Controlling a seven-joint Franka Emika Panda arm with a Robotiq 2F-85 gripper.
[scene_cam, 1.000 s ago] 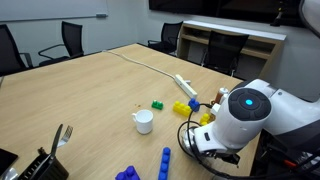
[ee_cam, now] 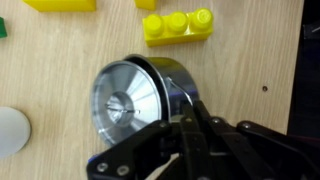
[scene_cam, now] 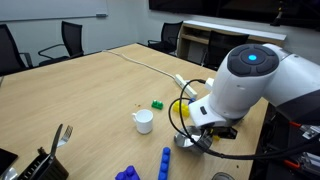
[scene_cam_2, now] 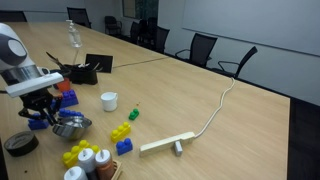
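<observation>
A shiny metal bowl lies tilted under the arm, a separate metal lid partly covering it and facing the camera in the wrist view. My gripper is shut on the bowl's edge at its right side there. Exterior view 2 has the bowl just right of the gripper, close above the table. In exterior view 1, the bowl peeks out below the white arm, and the fingertips are mostly hidden. Whether the bowl fully clears the table, I cannot tell.
A white mug stands left of the arm. Blue bricks and yellow bricks lie around the bowl. White-capped bottles stand at the near edge in exterior view 2. Far table space is clear.
The arm has risen over the last second. The metal bowl, mostly hidden before in exterior view 1, now shows below the gripper in a tilted pose. The mug has stayed put.
</observation>
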